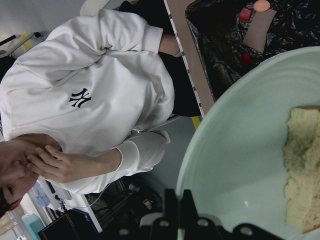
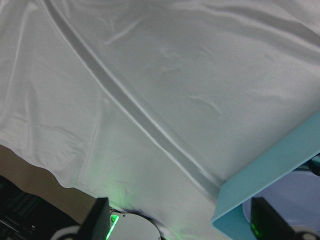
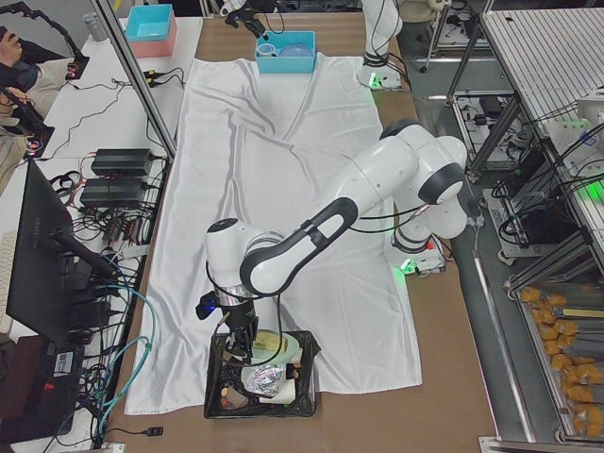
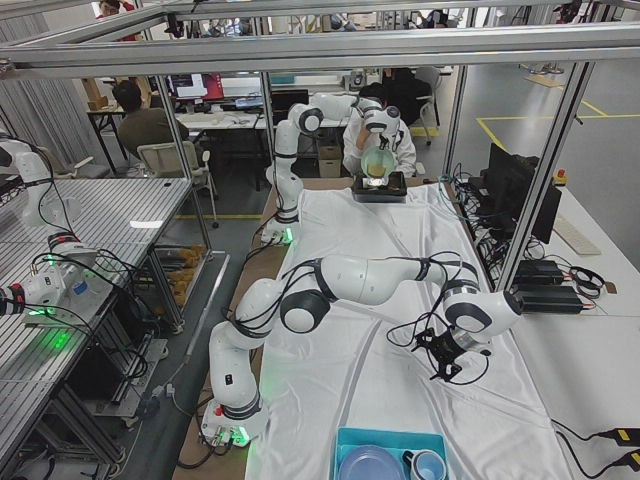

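Observation:
My left gripper is shut on the rim of a pale green bowl (image 1: 235, 145), which holds a piece of yellowish food or sponge (image 1: 302, 170). In the camera views the bowl (image 4: 378, 158) hangs tilted over a black bag-lined bin (image 3: 215, 387) containing crumpled foil (image 3: 262, 379), white items and small scraps. My right gripper is open above the white cloth (image 2: 150, 75), beside a light blue box (image 2: 265, 160) at the other end of the table.
The blue box (image 3: 286, 64) holds a lilac plate (image 4: 370, 462) and a mug (image 4: 428, 465). The cloth between box and bin is clear. A person in white (image 1: 90, 100) sits just beyond the bin. A monitor (image 3: 52, 274) and cables line one side.

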